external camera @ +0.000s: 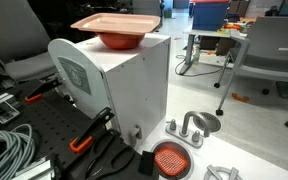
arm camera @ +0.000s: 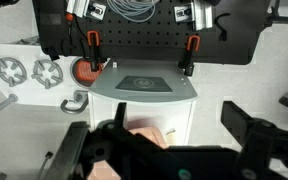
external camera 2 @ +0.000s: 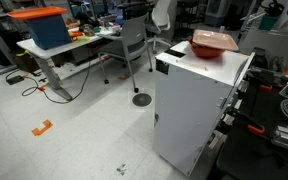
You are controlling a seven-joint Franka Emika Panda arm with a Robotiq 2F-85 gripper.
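A flat pinkish board (external camera: 119,23) rests on top of an orange-red bowl (external camera: 122,42), both on the white cabinet (external camera: 139,90). In the second exterior view, the same board (external camera 2: 214,40) covers much of the bowl (external camera 2: 206,51). The open gripper shows at the bottom of the wrist view, above the cabinet. It hides most of the pinkish board. I see nothing held between its fingers.
Beside the cabinet is a toy sink with a grey faucet (external camera: 189,124) and a red-based basin (external camera: 171,160). Coiled cable (external camera: 8,150) lies on the black table. A blue bin (external camera 2: 42,30) and a chair (external camera 2: 130,45) stand farther off; much floor is clear.
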